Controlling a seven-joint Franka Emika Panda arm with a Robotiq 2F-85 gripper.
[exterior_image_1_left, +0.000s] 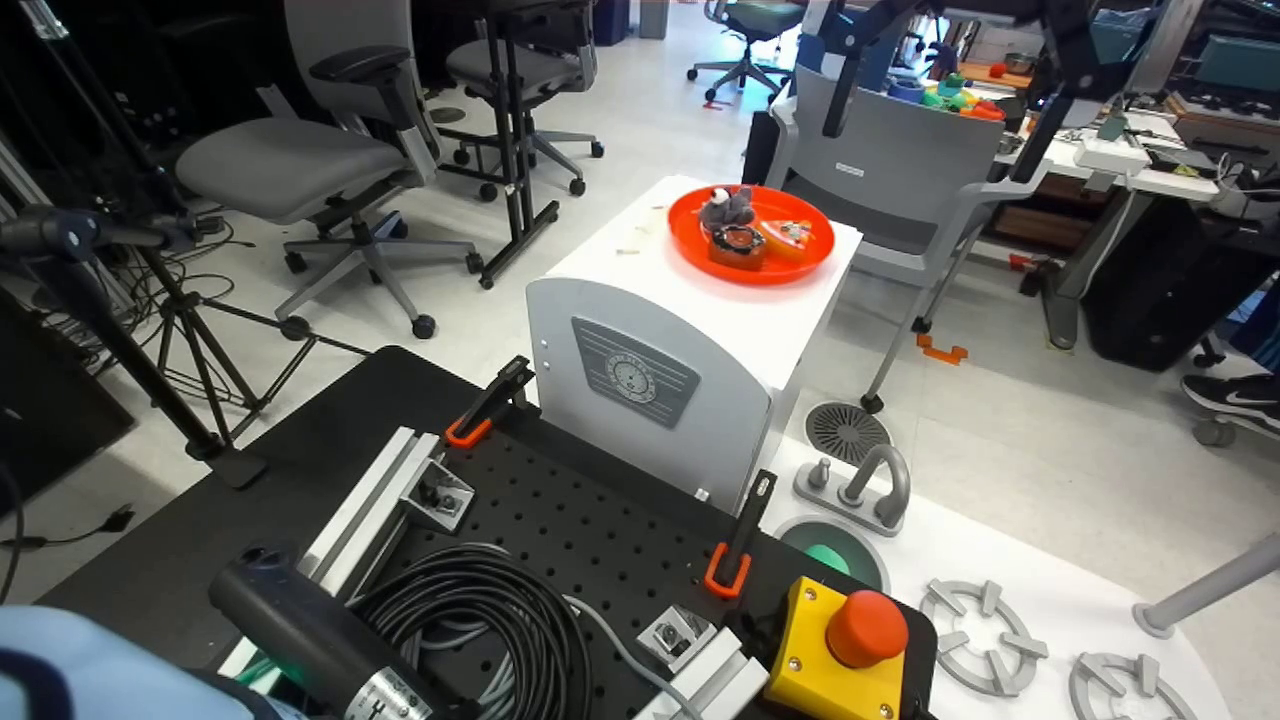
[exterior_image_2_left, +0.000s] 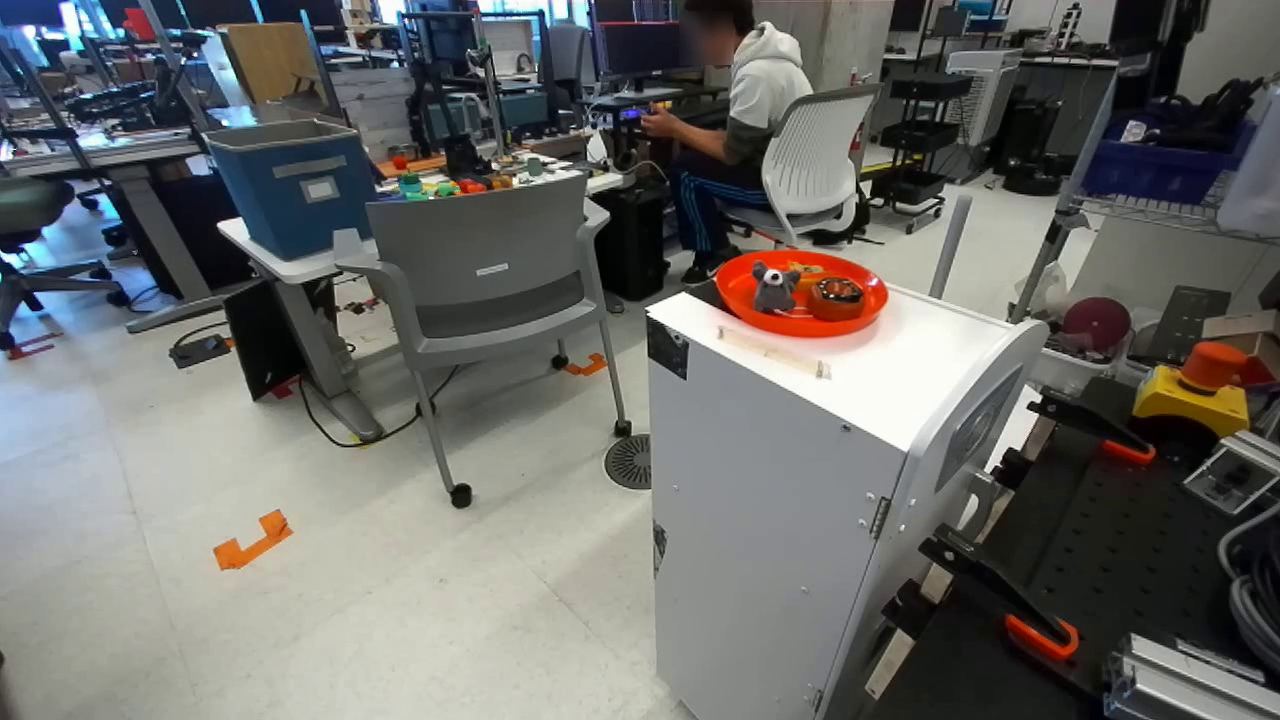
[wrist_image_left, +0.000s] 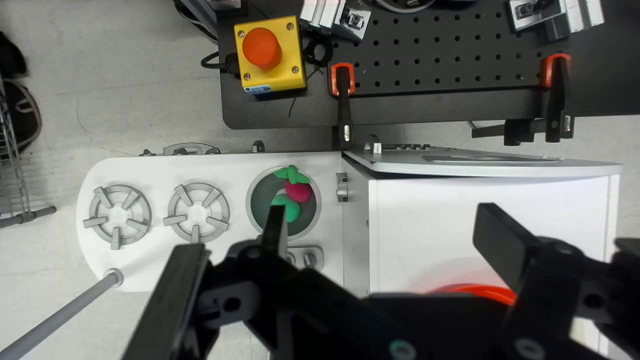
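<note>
My gripper (exterior_image_1_left: 926, 163) hangs at the top of exterior view 1, its fingers spread wide with nothing between them. In the wrist view the two dark fingers (wrist_image_left: 499, 240) also stand far apart. An orange-red plate (exterior_image_2_left: 756, 311) rests on the white cabinet top, holding a grey toy animal (exterior_image_2_left: 775, 288), a brown round toy pastry (exterior_image_2_left: 836, 298) and a toy slice (exterior_image_1_left: 787, 235). Most of that plate is hidden behind the gripper in the wrist view. Inside the small grey sink (wrist_image_left: 259, 201) lie a pink toy vegetable (wrist_image_left: 298, 191) with green leaves and a green round thing (wrist_image_left: 286, 207).
A grey faucet (exterior_image_1_left: 890, 482) stands beside the sink, with two burners (wrist_image_left: 196, 212) farther along the white counter. Clamps (exterior_image_1_left: 741, 536) and a yellow emergency-stop box (wrist_image_left: 282, 75) sit on the black table. A grey chair (exterior_image_2_left: 492, 258) is near the cabinet.
</note>
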